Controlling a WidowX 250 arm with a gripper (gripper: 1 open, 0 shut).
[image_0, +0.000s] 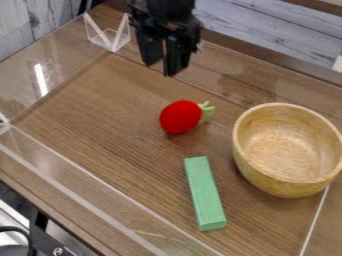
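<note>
My gripper (163, 50) is raised over the back middle of the wooden table, a dark blurred shape whose fingers stand open. Below it and a little to the right, apart from it, lies a red strawberry-like object (179, 118) with a green top, nothing covering it.
A large tan bowl (286, 170) fills the right side. A green bar (203, 192) lies at the front right of centre. A clear plastic V-shaped piece (104, 30) stands at the back left. The table's left and front middle (94, 150) are clear.
</note>
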